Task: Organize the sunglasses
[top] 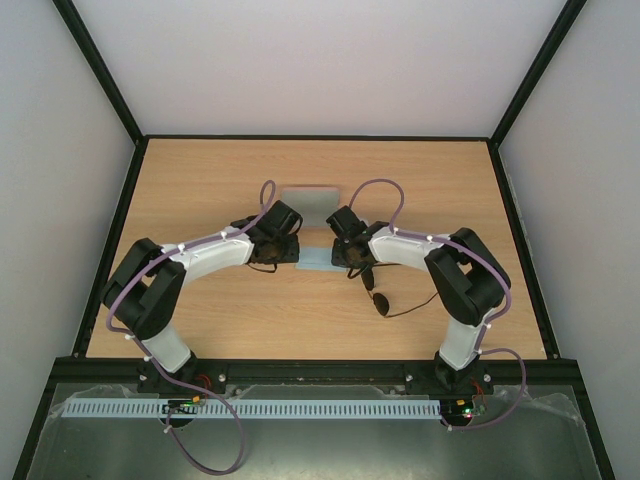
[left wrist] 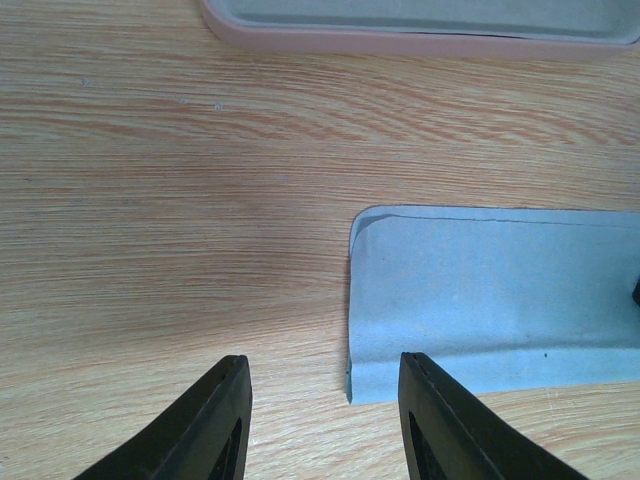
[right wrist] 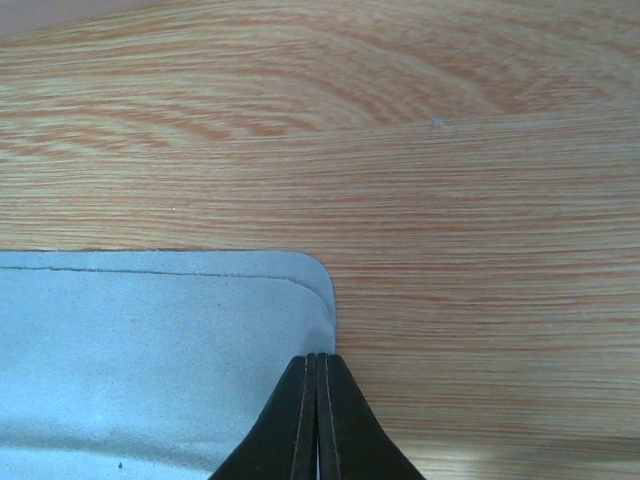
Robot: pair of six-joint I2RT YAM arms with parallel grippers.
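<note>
A light blue cloth [top: 315, 258] lies flat at the table's centre, with a grey, pink-rimmed case [top: 310, 205] behind it. Dark sunglasses [top: 381, 304] lie right of the cloth, partly hidden by the right arm. My left gripper is open, nothing between its fingers, over bare wood at the left end of the cloth [left wrist: 490, 290]; the case's rim [left wrist: 420, 44] shows above. My right gripper is shut at the right edge of the cloth [right wrist: 130, 350], near its rounded far corner, with nothing visible between its fingertips.
The wooden table [top: 200, 320] is clear at the left, back and front, inside dark frame edges and white walls. Both arms reach inward from the front corners, their wrists close to each other over the middle.
</note>
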